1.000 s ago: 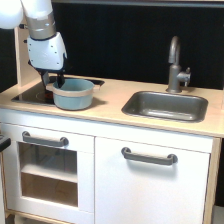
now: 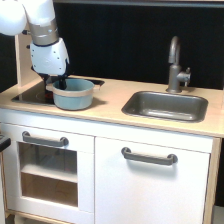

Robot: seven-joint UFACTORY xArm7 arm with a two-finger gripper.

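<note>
A pale blue-grey pot (image 2: 75, 97) with a side handle pointing to the right stands on the dark stove top at the counter's left. My gripper (image 2: 56, 80) reaches down from above, at the pot's left rim. Its dark fingers overlap the rim in the camera view. Whether they are open or closed around the rim is too small to make out.
A metal sink (image 2: 166, 105) with a grey faucet (image 2: 177, 68) is set into the right of the wooden counter (image 2: 112, 100). Below are a glass-fronted oven door (image 2: 48, 172) and a white cupboard door (image 2: 135, 190) with grey handles. Bare counter lies between pot and sink.
My arm and gripper have shifted slightly to the right and a little down against the pot. The pot looks to be in the same place.
</note>
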